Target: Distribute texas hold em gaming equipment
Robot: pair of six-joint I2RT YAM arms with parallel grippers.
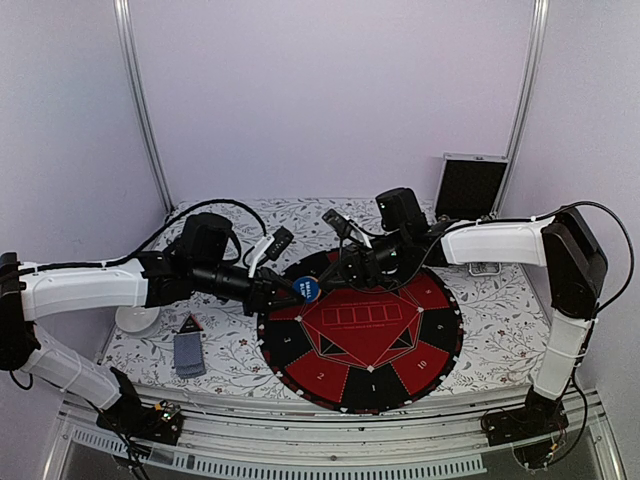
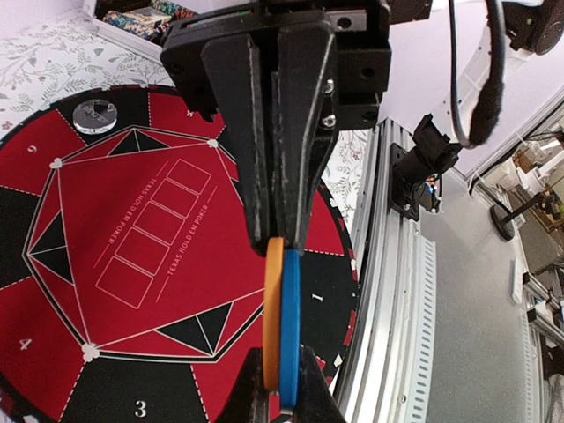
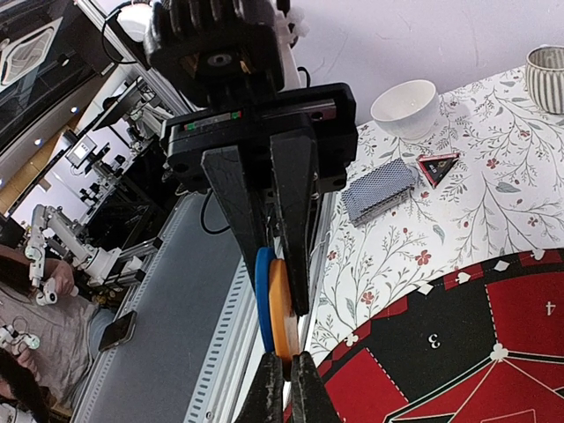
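Over the red and black round poker mat (image 1: 362,350), my two grippers meet at a small disc marked as a blind. The blue disc (image 1: 306,288) faces the top view. Edge-on in the left wrist view, an orange disc (image 2: 273,326) lies flat against the blue one. My left gripper is shut on the discs, its fingers on both faces. From the opposite side, my right gripper is shut, its tips at the discs' edge. I cannot tell whether it pinches anything there.
A card deck (image 3: 379,189), a red-black triangular marker (image 3: 437,166), a white bowl (image 3: 405,109) and a ribbed cup (image 3: 546,79) sit left of the mat. A clear round piece (image 2: 94,115) rests on the mat. An open case (image 1: 470,187) stands back right.
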